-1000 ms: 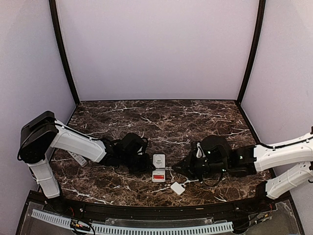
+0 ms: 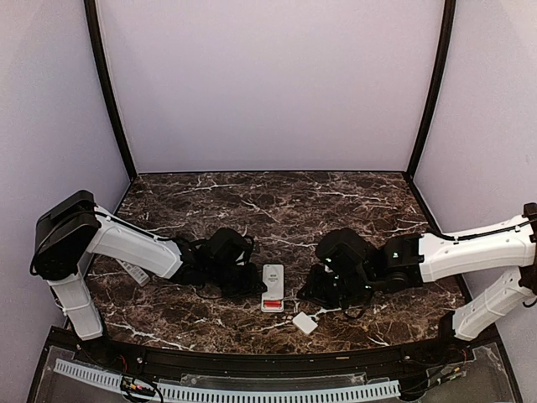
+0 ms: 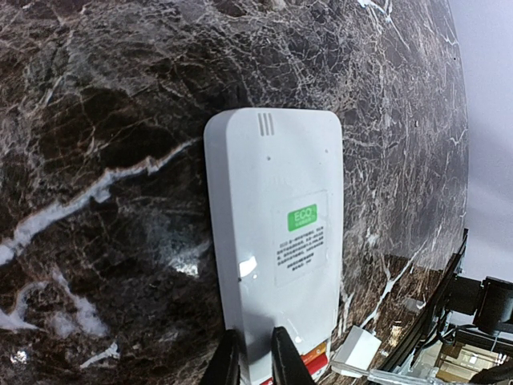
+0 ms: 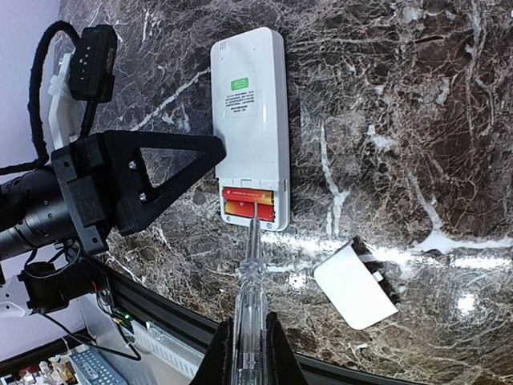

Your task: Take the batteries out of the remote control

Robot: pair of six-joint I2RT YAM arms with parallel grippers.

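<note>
The white remote (image 3: 280,208) lies back up, its compartment open, with two red-orange batteries (image 4: 244,195) inside. My left gripper is shut on the lower part of the remote's body, holding it against the table. My right gripper is shut on a clear screwdriver-like tool (image 4: 250,297), whose tip reaches into the battery compartment over the batteries. The detached battery cover (image 4: 353,285) lies on the table beside the remote, toward the front right in the top view.
A second remote (image 2: 134,273) lies at the left, partly behind the left arm. The back of the marble table (image 2: 277,201) is clear. Walls border it at the back and sides; a rail runs along the front edge.
My right arm has shifted with the tool, now sitting a little left of where it was about a second ago. The left arm and remote have not visibly moved.
</note>
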